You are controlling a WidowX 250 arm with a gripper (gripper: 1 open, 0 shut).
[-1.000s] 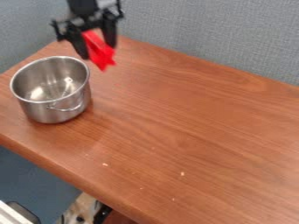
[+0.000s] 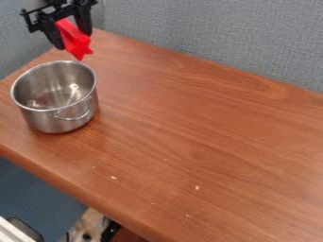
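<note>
My black gripper [image 2: 66, 25] is at the top left, shut on a red object [image 2: 75, 40] that hangs from its fingers with a jagged, star-like outline. Below it, on the left part of the wooden table, stands a steel pot [image 2: 55, 95] with a handle on its side. The pot's visible interior is empty. The held object is higher in the view than the pot's rim, toward the back.
The wooden table [image 2: 202, 142] is clear to the right of the pot. A grey textured wall [image 2: 228, 38] runs behind it. The table's edge drops to a dark blue floor at the lower left.
Since a second ago my gripper has moved left and up with the red object. Over the last second it has shifted slightly.
</note>
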